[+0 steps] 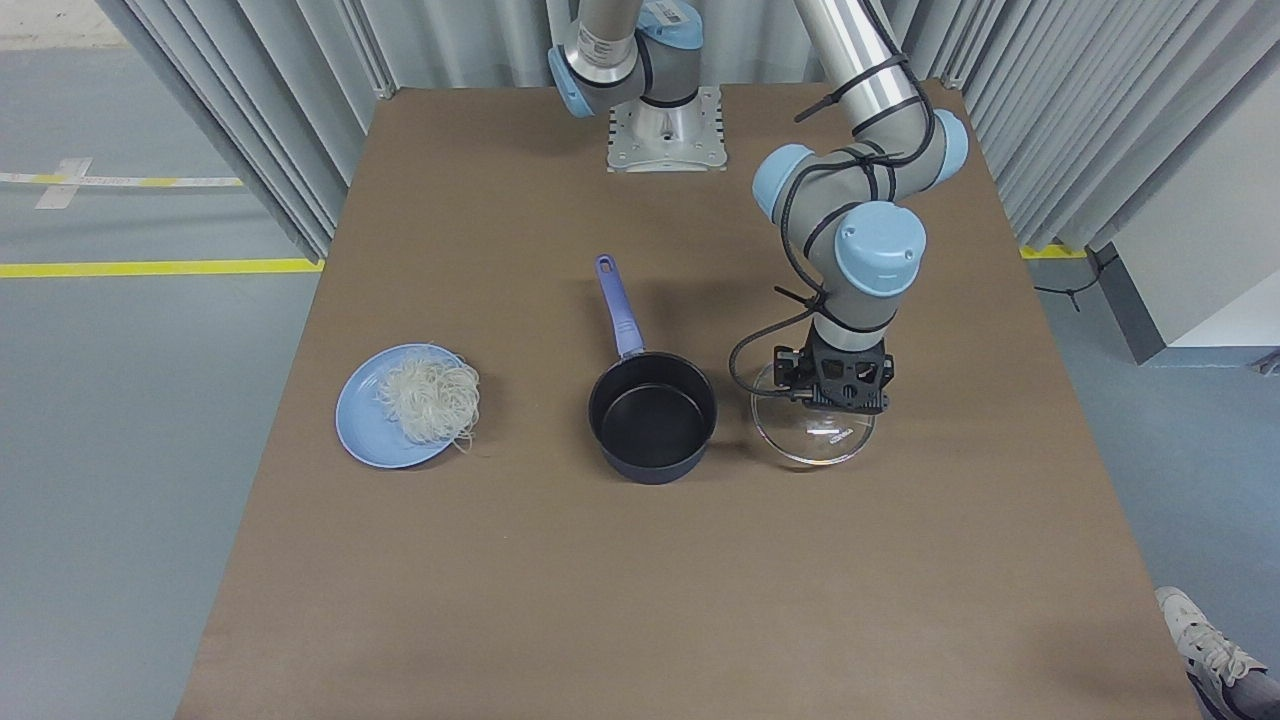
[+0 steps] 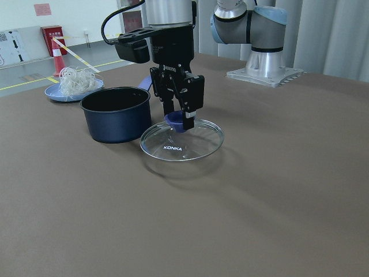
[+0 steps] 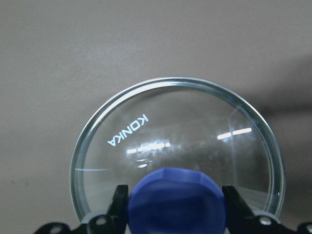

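My gripper (image 2: pixel 180 118) is shut on the blue knob (image 3: pixel 176 204) of a glass lid (image 3: pixel 146 107) marked KONKA. The lid hangs low over the table, just right of the dark pot (image 1: pixel 651 426) in the front view, and casts a shadow beneath it. The pot (image 2: pixel 117 124) is uncovered and empty, its lilac handle (image 1: pixel 618 300) pointing to the back. A light blue plate (image 1: pixel 366 420) with white noodles (image 1: pixel 429 396) sits at the left of the pot.
The front and right of the brown table (image 1: pixel 672 600) are clear. My arm (image 1: pixel 663 132) stands on its base at the back edge.
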